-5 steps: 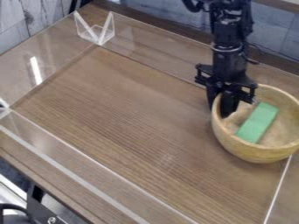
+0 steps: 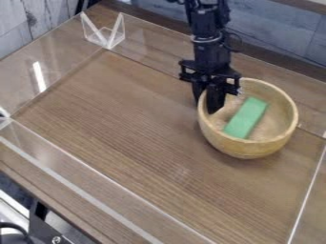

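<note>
The black robot gripper [image 2: 209,88] reaches down from the top onto the left rim of a round wooden bowl [image 2: 276,133], at the right of the table, and is shut on that rim. A green block [image 2: 246,117] lies inside the bowl. The fingertips are partly hidden by the gripper's dark shape against the rim.
The wooden table [image 2: 102,133] is mostly clear on the left and in front. A small clear plastic object [image 2: 105,29] stands near the back left. Beyond the table's edges lie a light grey-white wall at the top left and dark metal parts and cables at the bottom left.
The gripper and the bowl, with the green block in it, have moved to the left across the table.
</note>
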